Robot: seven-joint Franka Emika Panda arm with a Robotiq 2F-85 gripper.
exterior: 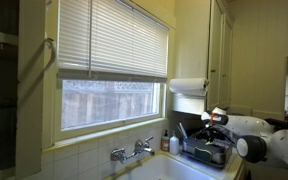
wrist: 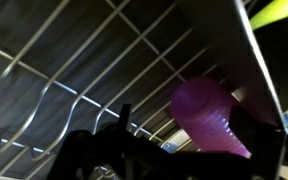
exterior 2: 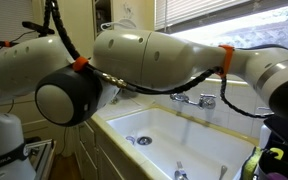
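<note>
A purple ribbed cup (wrist: pixel 204 112) lies in the wire dish rack (wrist: pixel 79 95), close to a dark upright wall on its right. In the wrist view my gripper has its dark fingers spread apart, with the cup in the gap between them, nearer the right finger. Whether either finger touches the cup is hard to tell. Exterior view 1 has the gripper (exterior: pixel 214 122) low over the rack (exterior: pixel 206 150) beside the sink, small and dark. The arm (exterior 2: pixel 174 70) crosses exterior view 2, where the fingers are out of sight.
A white sink (exterior 2: pixel 189 145) with a wall faucet (exterior 2: pixel 192 100) adjoins the rack. Soap bottles (exterior: pixel 174 144) stand at the rack's left, and a paper towel roll (exterior: pixel 188 86) hangs above. A green item (wrist: pixel 276 12) shows beyond the upright wall.
</note>
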